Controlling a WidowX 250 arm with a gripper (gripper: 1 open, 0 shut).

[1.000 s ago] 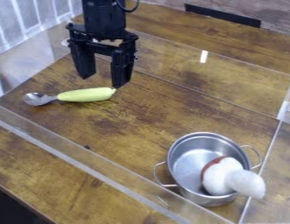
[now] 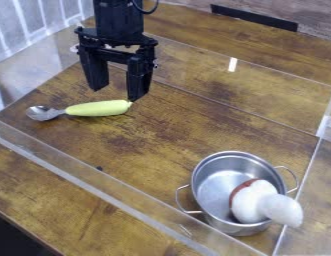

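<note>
My black gripper (image 2: 118, 70) hangs at the upper left of the wooden table, its two fingers pointing down and apart with nothing seen between them. Just below it lies a pale yellow-green elongated object (image 2: 98, 108), with a metal spoon (image 2: 48, 112) at its left end. At the lower right stands a steel pot (image 2: 217, 170) with two wire handles. It holds a white object (image 2: 253, 203) with a rounded part, a reddish band, and an elongated end that tilts over its right side.
Clear plastic walls border the table area on the left, front and right. The middle and upper right of the wood surface (image 2: 215, 105) are bare. A dark strip lies at the back edge.
</note>
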